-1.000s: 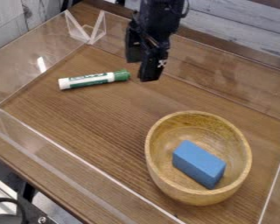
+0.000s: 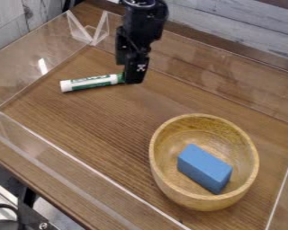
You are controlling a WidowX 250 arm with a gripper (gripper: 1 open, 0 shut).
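Observation:
A white tube with green print [image 2: 91, 83] lies on the wooden table at the upper left. My black gripper [image 2: 130, 72] hangs at the top centre, just right of the tube's right end, its fingers open. A yellow bowl [image 2: 171, 144] at the lower right holds a blue block [image 2: 203, 167].
The wooden table [image 2: 93, 144] is clear in the middle and on the right beside the gripper. White planks run behind the table's back edge, and a black cable shows at the lower left corner.
My gripper has moved left, toward the tube's right end. The tube, bowl and block have not visibly moved.

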